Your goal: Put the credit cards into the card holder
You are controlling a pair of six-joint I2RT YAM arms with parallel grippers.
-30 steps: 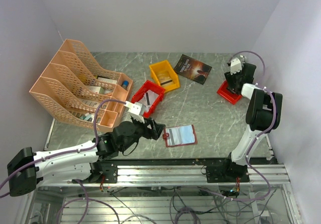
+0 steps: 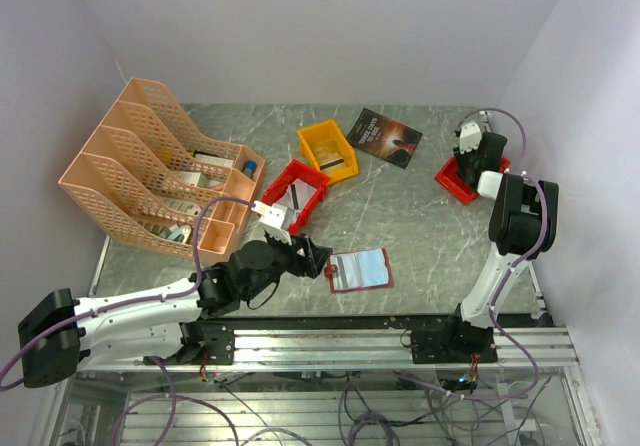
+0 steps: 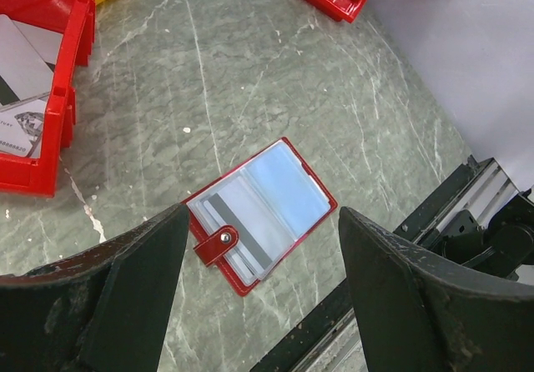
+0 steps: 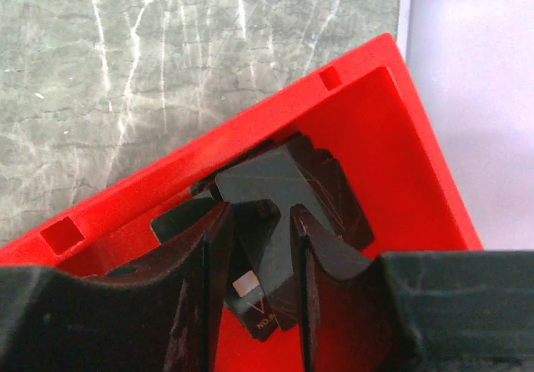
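Observation:
An open card holder point(image 3: 275, 188) with clear sleeves, red edging and a snap strap lies on the table below my left gripper, which is open and empty. Dark cards point(image 4: 275, 205) lie piled in the right red bin point(image 4: 417, 163). My right gripper is down over that pile, its fingertips part open with a narrow gap; whether they touch a card is unclear. In the top view the right arm mostly hides that bin.
A peach multi-tier organiser point(image 2: 140, 156) stands at the left. A second red bin point(image 3: 58, 122), a yellow bin point(image 2: 340, 166) and a dark booklet point(image 2: 385, 138) sit along the middle and back. The table just right of the centre point(image 2: 390, 206) is clear.
The right wrist and arm have shifted slightly over the right red bin. The left arm has shifted slightly to the right, and the card holder looks unmoved.

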